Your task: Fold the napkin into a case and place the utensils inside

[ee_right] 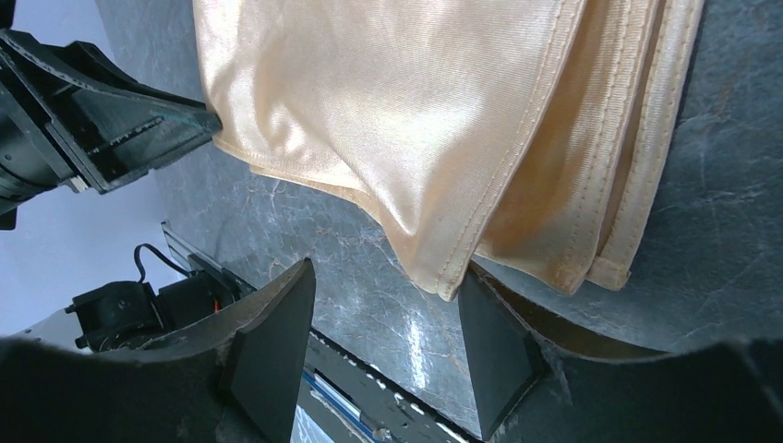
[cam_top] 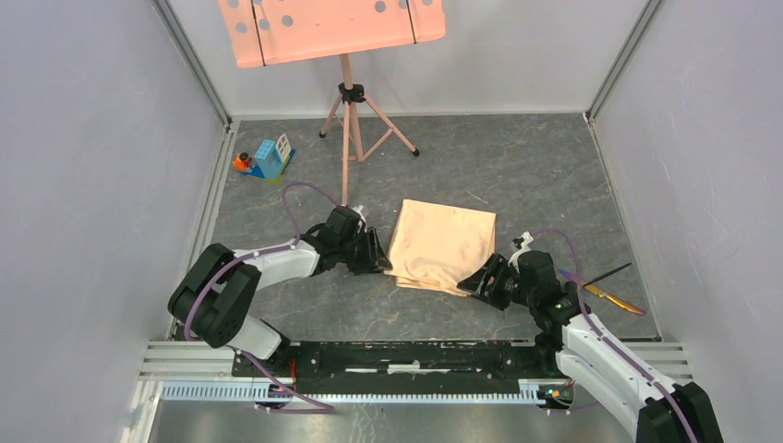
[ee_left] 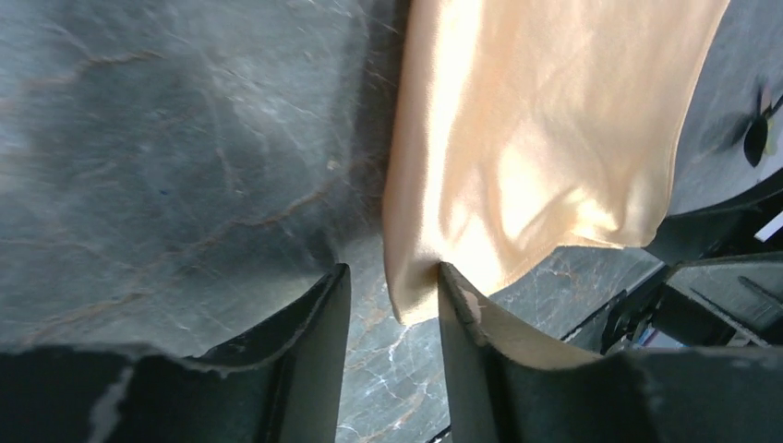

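Note:
The peach napkin (cam_top: 443,242) lies folded on the dark marbled surface, its front edge slightly wavy. At its front left corner, my left gripper is part open, with the folded corner between or just beyond its fingertips and the right-hand finger (ee_left: 457,318) against the cloth. My right gripper stands open at the front right. A loose top corner (ee_right: 439,272) reaches toward its right-hand finger (ee_right: 499,341), and lower layers (ee_right: 591,240) fan out beside it. To the right lie a gold-coloured utensil (cam_top: 617,300) and a thin dark one (cam_top: 609,274), partly behind the right arm.
A pink stand (cam_top: 355,138) rises behind the napkin, its foot close to the left gripper. A toy block figure (cam_top: 270,159) sits at the back left. Walls close off both sides. The back right floor is clear.

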